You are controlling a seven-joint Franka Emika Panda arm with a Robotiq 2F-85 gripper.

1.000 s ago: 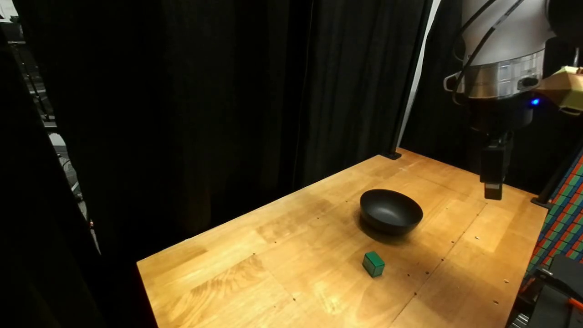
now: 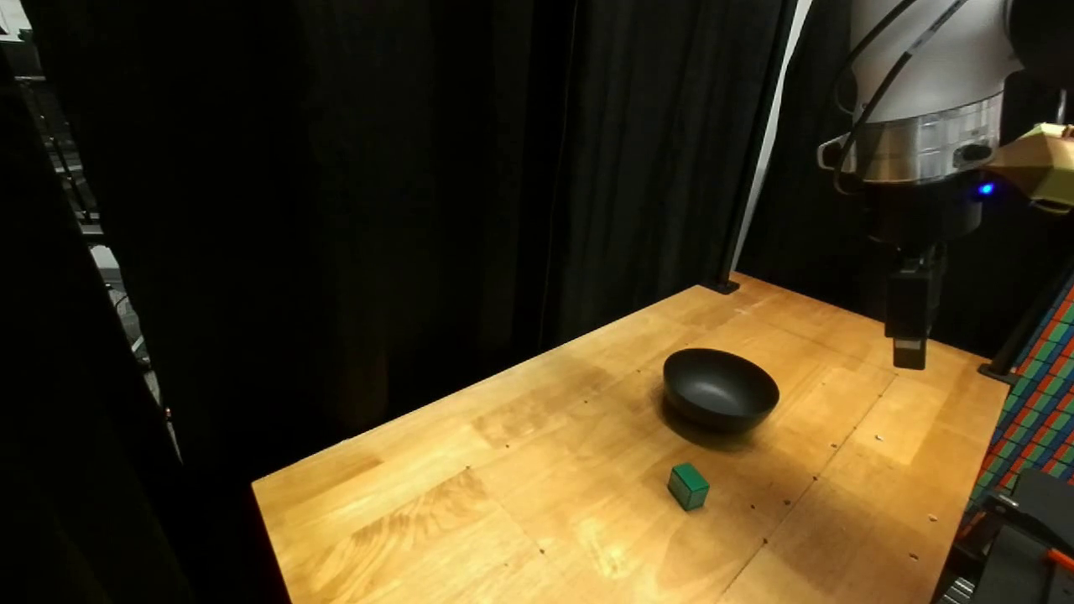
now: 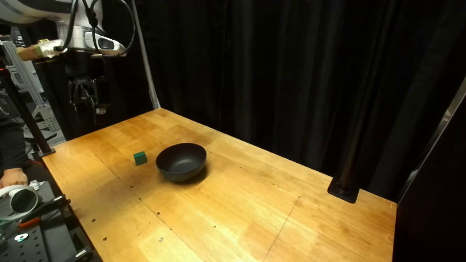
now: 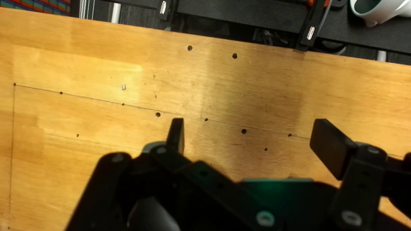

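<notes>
A small green block point(image 2: 689, 486) lies on the wooden table, apart from a round black bowl point(image 2: 720, 391). The bowl point(image 3: 181, 162) is upright, and the part of its inside that shows is bare; the block point(image 3: 140, 158) is just left of it in the second exterior view. High above the tabletop hangs my gripper, its two black fingers spread wide in the wrist view. Bare wood shows between them, so it is open and empty. Neither block nor bowl can be clearly made out from the wrist.
Much of the wooden table point(image 3: 271, 218) is clear. Black posts stand at its edges, one with a base point(image 3: 343, 190) at the right. A dark side bench with a white cup-like object point(image 3: 19, 201) adjoins one edge. Black curtains hang behind.
</notes>
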